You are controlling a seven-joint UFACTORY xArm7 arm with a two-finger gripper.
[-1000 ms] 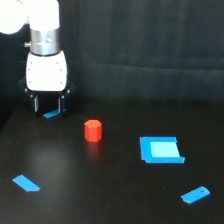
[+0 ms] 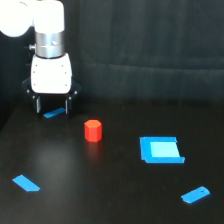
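Note:
A red block with a hexagonal outline stands on the dark table, left of the middle. At the upper left, my white gripper points down with its fingers spread apart. No object shows between them. It is to the left of the red block and farther back, apart from it. A pale square framed by blue tape is marked on the right half of the table.
Blue tape strips lie on the table at the left front, at the right front and below the gripper. Dark curtains hang behind. Bare table separates the block from the pale square.
My gripper has shifted slightly to the right, with its fingers still apart. The red block and the taped square have not moved.

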